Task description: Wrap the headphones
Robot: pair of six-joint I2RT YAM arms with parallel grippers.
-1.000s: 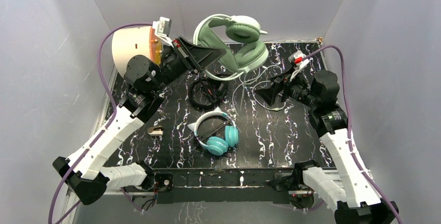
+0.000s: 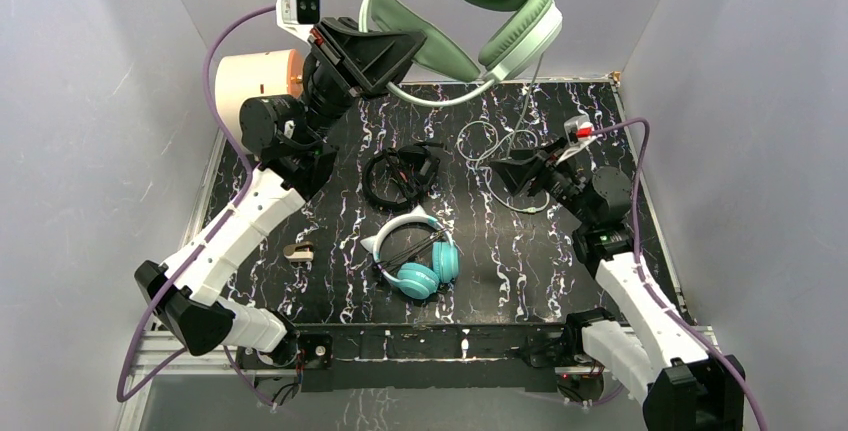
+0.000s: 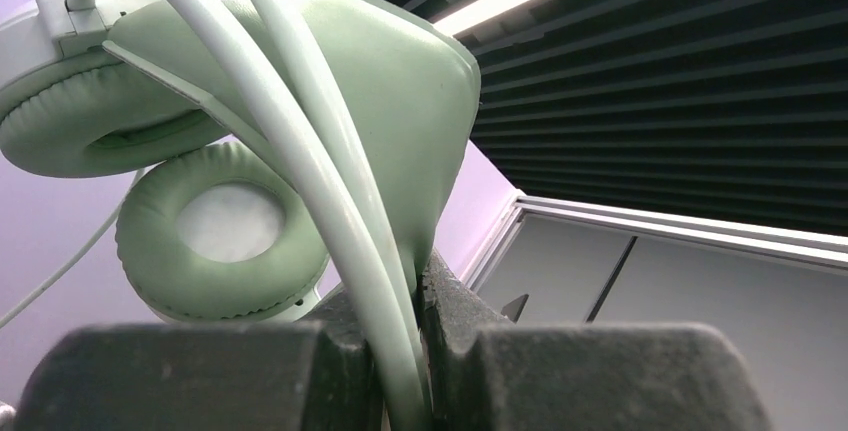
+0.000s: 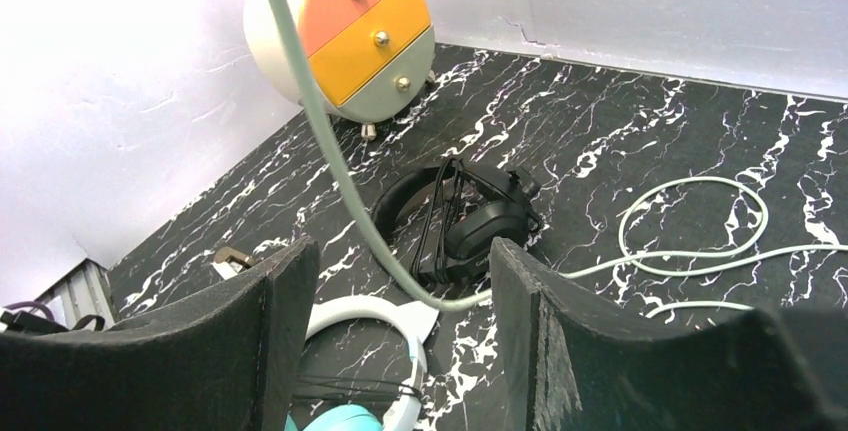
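Note:
Light-green headphones point(image 2: 525, 36) hang high over the back of the table. My left gripper point(image 2: 415, 48) is shut on their white headband rails point(image 3: 330, 161) and the green band pad; both ear cups stand clear of the fingers. From the headphones a pale green cable point(image 2: 531, 86) drops to the table. In the right wrist view this cable point(image 4: 345, 186) comes down and bends between the fingertips of my right gripper, which stands part open, then runs off behind the right finger. No grip on the cable shows.
Black headphones point(image 2: 402, 173) and teal cat-ear headphones point(image 2: 416, 279) lie mid-table. Cable loops point(image 2: 483, 138) rest at the back right. A round container point(image 2: 255, 91) stands at the back left, near the left arm. A small tan item point(image 2: 298, 252) lies at left.
My left gripper has risen with the green headphones, which look larger and drawn toward the back. The hanging cable has straightened. My right gripper has shifted only slightly.

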